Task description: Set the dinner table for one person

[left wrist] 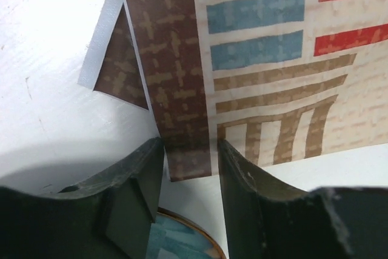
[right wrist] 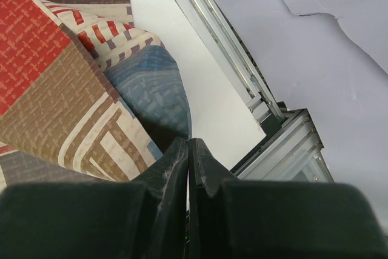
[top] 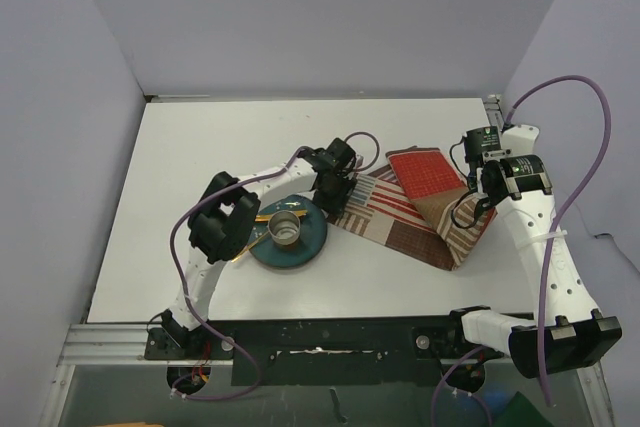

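A striped placemat (top: pixel 395 217) lies right of centre in the top view, its right part folded over with the red panel (top: pixel 430 173) uppermost. My left gripper is open over the placemat's left corner, the brown edge strip (left wrist: pixel 176 89) showing between its parted fingers. At the right end, my right gripper is shut, with the placemat's blue underside (right wrist: pixel 151 83) drawn to a point at its fingertips. Beside the left arm sits a teal plate (top: pixel 312 245), carrying a metal cup (top: pixel 285 230) and yellow-handled cutlery (top: pixel 262 237).
The white table (top: pixel 210 122) is bare at the back and far left, and along the front right. A metal rail (right wrist: pixel 224 40) runs past the table's right edge, close to my right gripper. The left forearm partly covers the plate.
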